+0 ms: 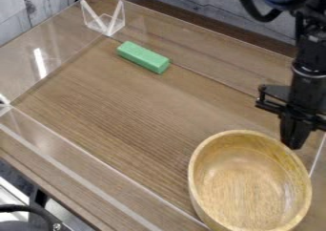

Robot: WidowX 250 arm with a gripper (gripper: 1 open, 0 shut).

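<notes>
My dark gripper [285, 113] is at the right edge of the camera view, just above and behind a round wooden bowl [249, 182] at the bottom right. Its fingertips point down near the bowl's back rim; whether they are open or shut is unclear. A green block [143, 56] lies on the table at the upper left.
A clear plastic holder [105, 17] stands at the back left. The middle and left of the wooden table [114, 130] are otherwise clear. The table's edge runs along the lower left.
</notes>
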